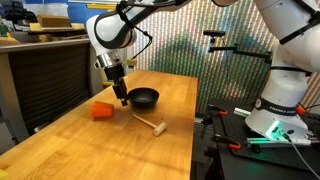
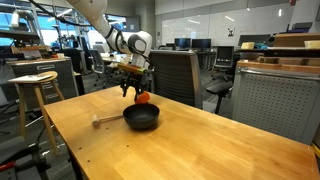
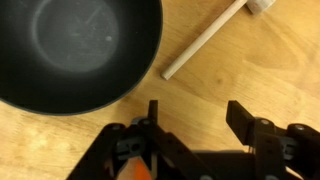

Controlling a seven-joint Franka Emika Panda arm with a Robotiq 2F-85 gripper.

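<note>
An orange cup [image 1: 102, 111] sits to the left of the black bowl in exterior view 1. My gripper [image 1: 120, 99] is low over the table, just right of the cup and left of the bowl. In the wrist view, bare wood shows between the fingertips of my gripper, which are apart. Only slivers of the orange cup [image 3: 142, 170] peek out around the gripper's body, so any contact with the fingers is hidden. Exterior view 2 shows the orange cup [image 2: 142, 98] behind the bowl.
The black bowl [image 1: 144, 98] stands upright and looks empty inside. A wooden mallet [image 3: 205, 42] lies beside it, its handle end close to the bowl. The wooden table [image 2: 215, 140] has wide clear areas. A chair [image 2: 174, 75] stands behind it.
</note>
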